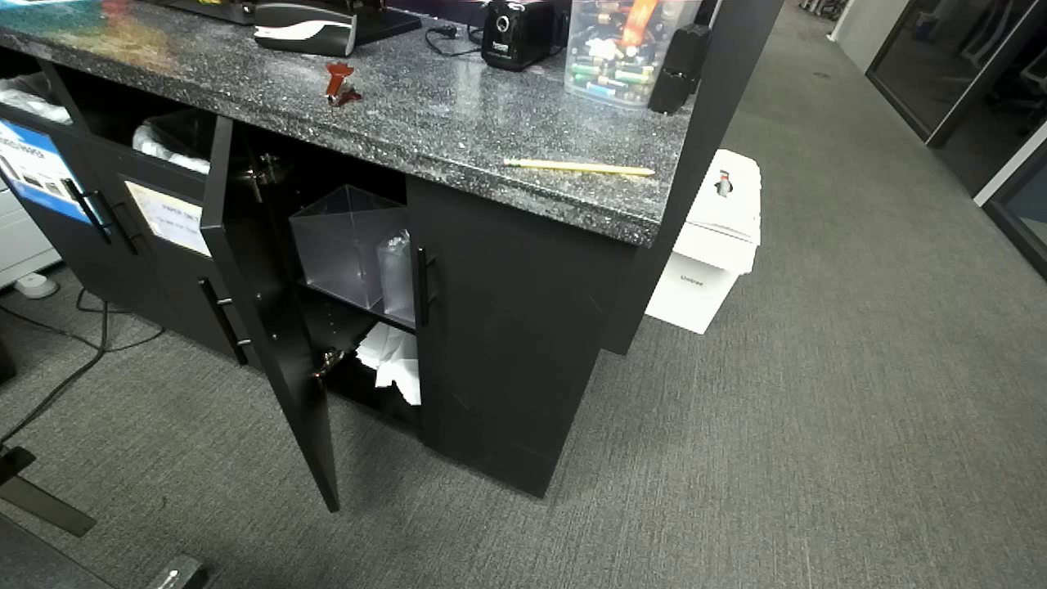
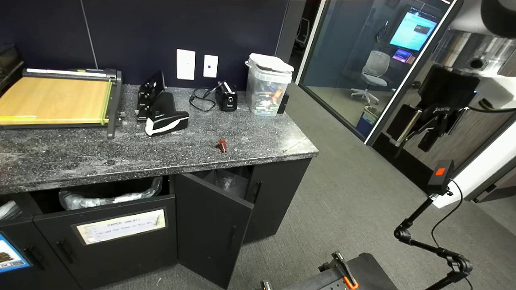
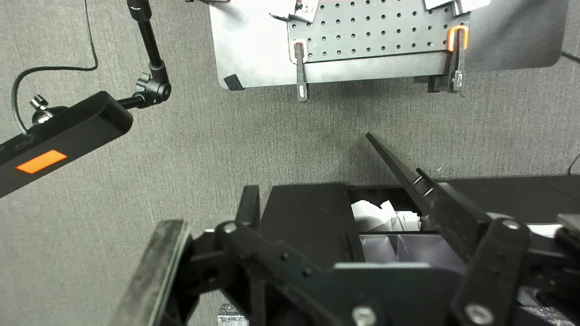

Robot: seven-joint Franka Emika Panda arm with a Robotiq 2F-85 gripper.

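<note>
High at the right of exterior view 2, my gripper (image 2: 431, 126) hangs in the air, well away from the counter. The wrist view has its fingers (image 3: 155, 271) spread wide at either side, so it is open with nothing between them. A cabinet door (image 1: 270, 343) stands ajar under the speckled counter (image 1: 442, 128). Inside, a clear plastic bin (image 1: 339, 245) sits on the shelf, with white paper (image 1: 394, 361) below. On the counter lie a yellow pencil (image 1: 579, 168) near the right corner and a red-brown staple remover (image 1: 339, 84).
A black stapler (image 2: 167, 123), a pencil sharpener (image 2: 226, 98), a tub of batteries (image 2: 267, 89) and a paper trimmer (image 2: 53, 99) occupy the counter's back. A camera arm (image 2: 425, 246) rises at the right. Open carpet lies beside the cabinet.
</note>
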